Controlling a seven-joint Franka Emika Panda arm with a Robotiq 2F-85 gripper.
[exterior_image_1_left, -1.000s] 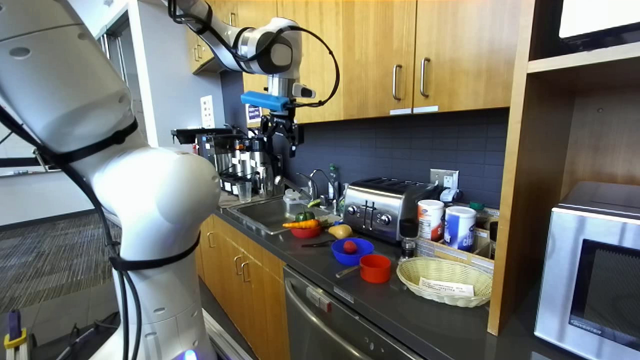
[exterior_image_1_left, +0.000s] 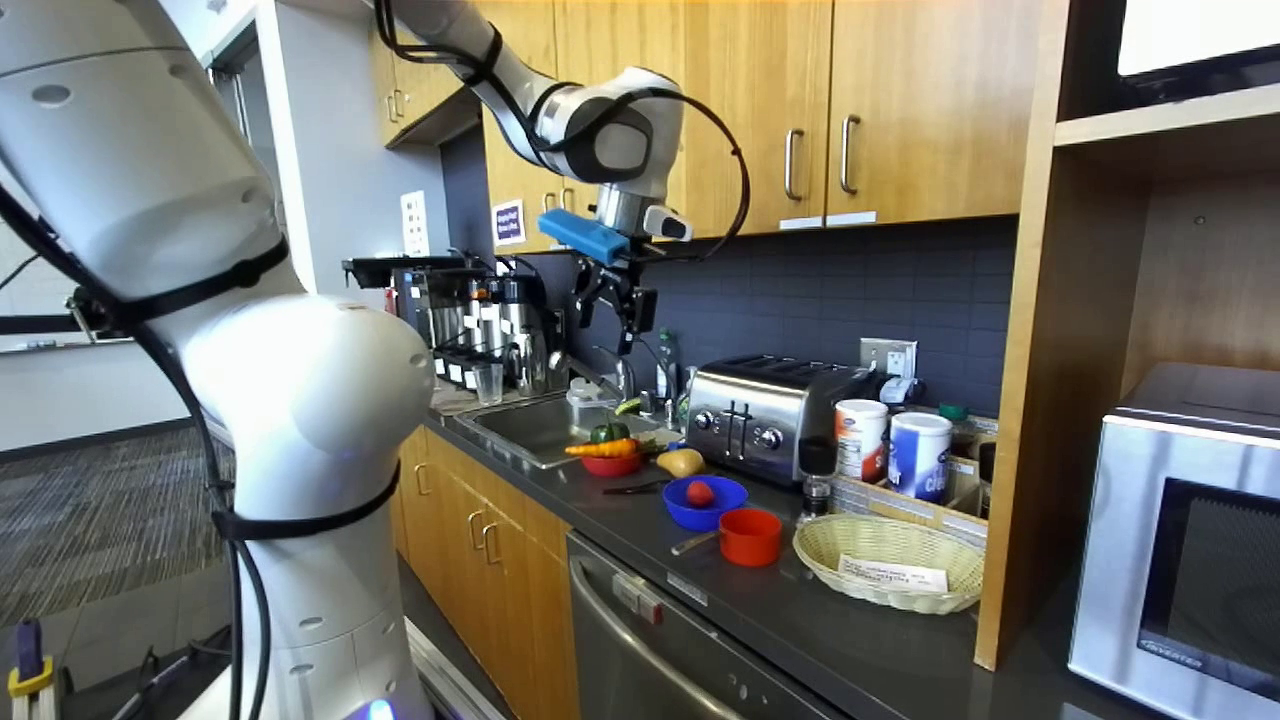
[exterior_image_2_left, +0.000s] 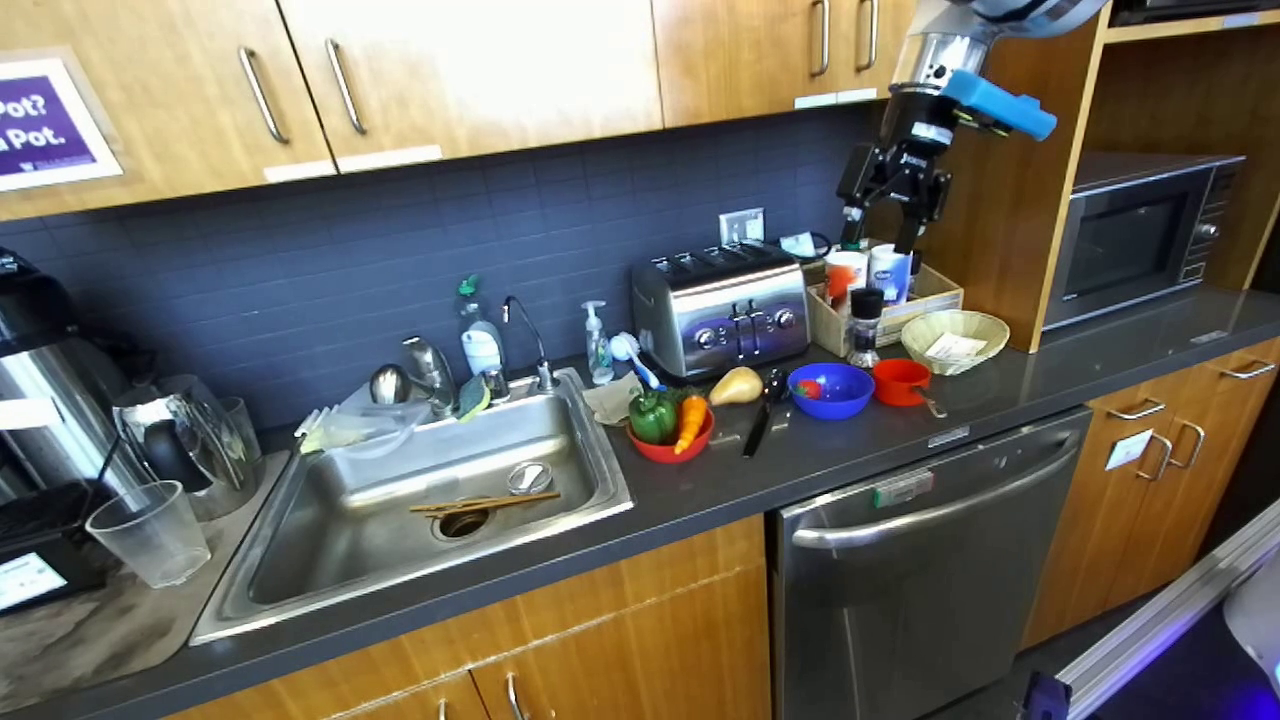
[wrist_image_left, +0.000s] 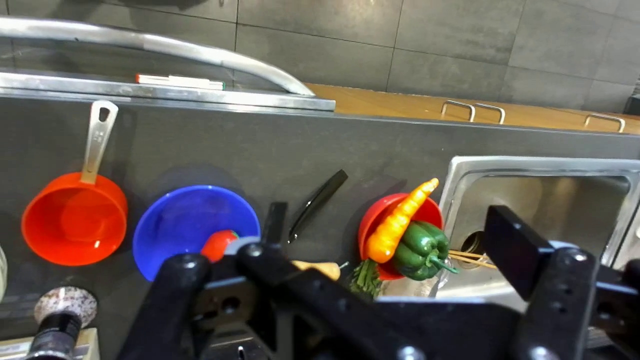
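My gripper (exterior_image_1_left: 609, 322) hangs high above the counter, open and empty, its fingers wide apart in the wrist view. Well below it, a red bowl (wrist_image_left: 363, 231) holds an orange carrot (wrist_image_left: 393, 231) and a green pepper (wrist_image_left: 421, 243). A blue bowl (exterior_image_2_left: 830, 403) contains a small red item (wrist_image_left: 217, 245), partly hidden by the gripper in the wrist view. Beside that bowl stands an orange-red measuring cup (wrist_image_left: 78, 219) with a metal handle. A yellow pear-shaped item (exterior_image_2_left: 737, 385) and a black utensil (wrist_image_left: 318, 204) lie on the counter between the two bowls.
The sink (exterior_image_2_left: 348, 528) has chopsticks (exterior_image_2_left: 486, 504) in it. Along the wall stand a toaster (exterior_image_2_left: 720, 314), a box (exterior_image_2_left: 942, 298) with canisters and a grinder (exterior_image_2_left: 865, 326). A wicker basket (exterior_image_1_left: 888, 546) sits near the wooden side panel. Bare counter runs along the front edge.
In exterior view 1 the arm and gripper have swung to the right and come slightly lower, and the gripper is more tilted. The counter objects have stayed put.
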